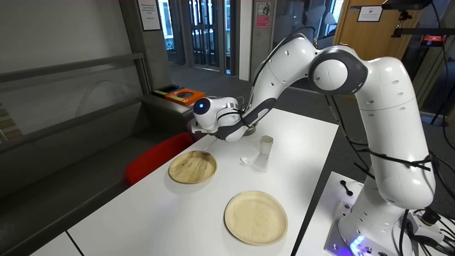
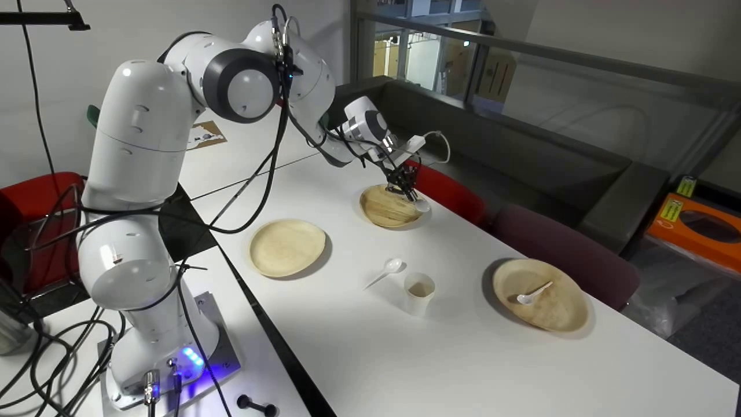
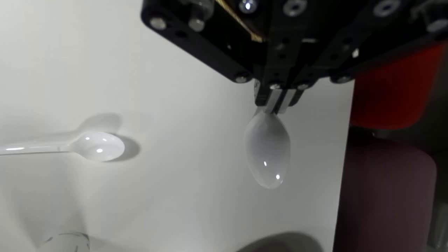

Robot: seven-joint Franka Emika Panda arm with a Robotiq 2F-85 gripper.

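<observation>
A white plastic spoon (image 3: 268,147) hangs bowl-down from my gripper, which is shut on its handle; the rest of the handle is hidden by the fingers. In exterior view 2 my gripper (image 2: 413,197) shows above the far edge of a wooden plate (image 2: 378,208), the held spoon's bowl (image 2: 422,206) at its tips. Another white spoon (image 2: 393,265) lies on the table beside a pale cup (image 2: 418,295). A third spoon (image 2: 525,299) rests in the right-hand plate (image 2: 507,272). My fingertips are hidden behind the arm in exterior view 1.
A lighter, empty plate (image 1: 256,218) sits near the table's front edge. Beyond the far edge stand a red chair (image 1: 158,155) and a dark maroon chair (image 2: 562,253). Much of the white table (image 1: 140,213) is bare.
</observation>
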